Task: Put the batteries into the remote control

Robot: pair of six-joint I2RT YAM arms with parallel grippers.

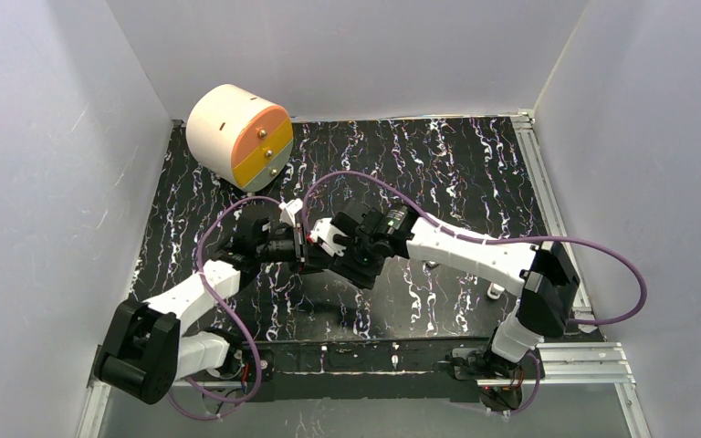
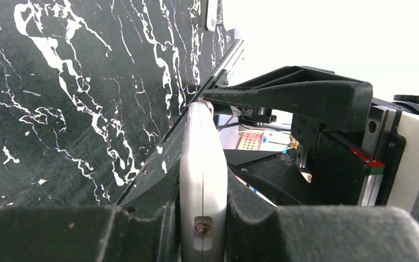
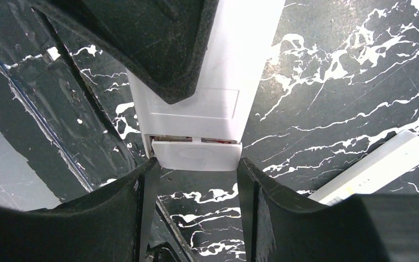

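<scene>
My left gripper is shut on the white remote [image 2: 201,158], seen end-on in the left wrist view and from the back in the right wrist view, where the left gripper's black finger lies over its upper part. At the remote's lower end a small white cover [image 3: 196,155] is tilted, with a narrow slot and bits of metal showing behind it. The fingertips of my right gripper sit at both edges of that cover, part open around it. In the top view both grippers meet above the table's middle, largely hiding the remote.
A white oblong object [image 3: 368,166] lies on the marble table below. A striped round drawer box [image 1: 237,137] stands at the back left. The back and right of the table [image 1: 456,164] are mostly clear. Walls border three sides.
</scene>
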